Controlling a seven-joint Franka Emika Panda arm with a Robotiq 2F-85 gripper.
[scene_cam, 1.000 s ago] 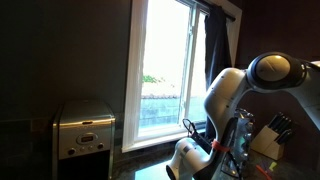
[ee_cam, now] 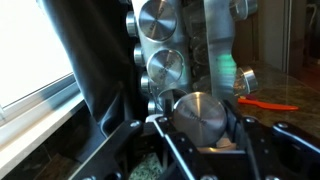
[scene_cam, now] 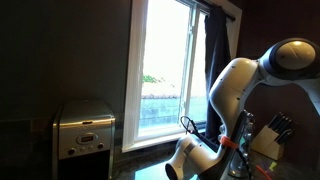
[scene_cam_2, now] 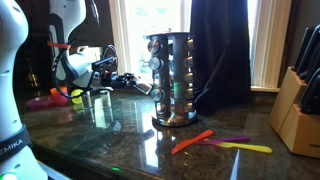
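Observation:
The spice rack stands upright on the dark counter, with rows of round metal-lidded jars. In the wrist view, my gripper is shut on a jar whose round silver lid faces the camera. That lid looks larger and closer than the lids still in the rack column behind it. My gripper points at the rack's left side in exterior view 2, and a small gap seems to lie between them. The jar's body is hidden behind its lid. Exterior view 1 does not show the fingers.
Red, purple and yellow utensils, among them a red one, lie right of the rack. A knife block stands at the far right. Dark curtain and window are behind. Bare counter lies in front.
In exterior view 1, the arm's elbow has shifted to the right and slightly up, and the forearm has swung with it. The surroundings look unchanged.

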